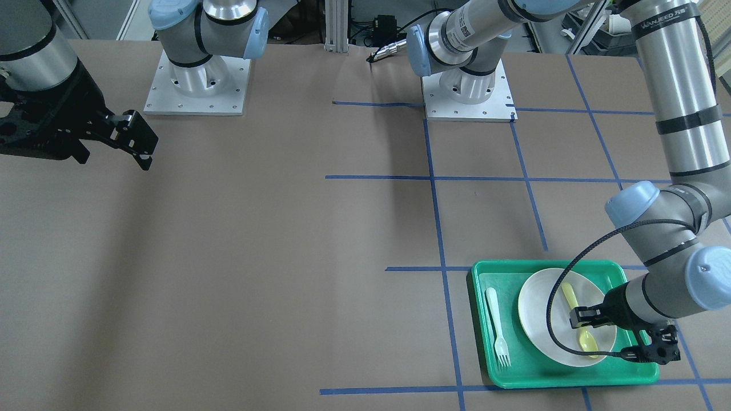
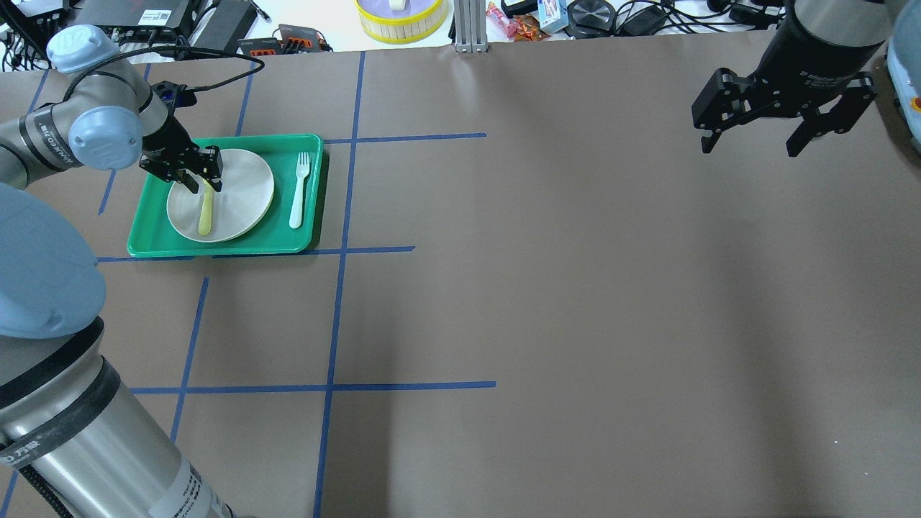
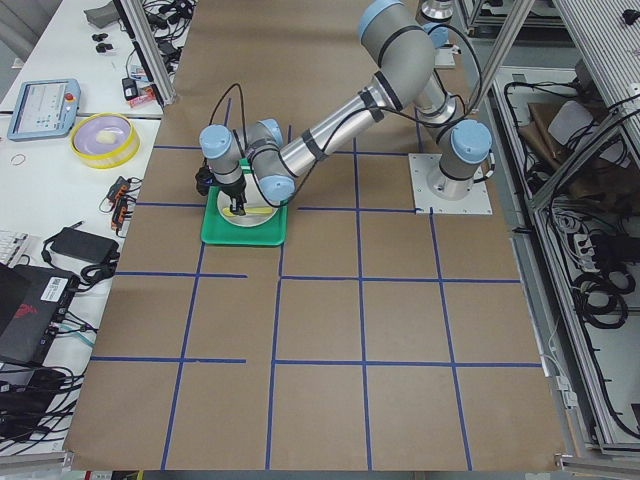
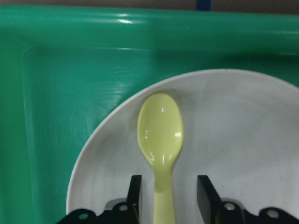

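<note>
A white plate (image 1: 545, 311) lies in a green tray (image 1: 514, 363), with a pale yellow spoon (image 4: 160, 130) on it. My gripper is low over the plate, open, its two fingers either side of the spoon's handle without touching it. In the top view the gripper (image 2: 204, 185) partly covers the spoon. A white fork (image 2: 300, 190) lies in the tray beside the plate.
A second black gripper (image 2: 781, 112) hangs at the other side of the table, well apart from the tray. Other arm bases stand along the table edge. The middle of the taped table (image 2: 561, 285) is clear.
</note>
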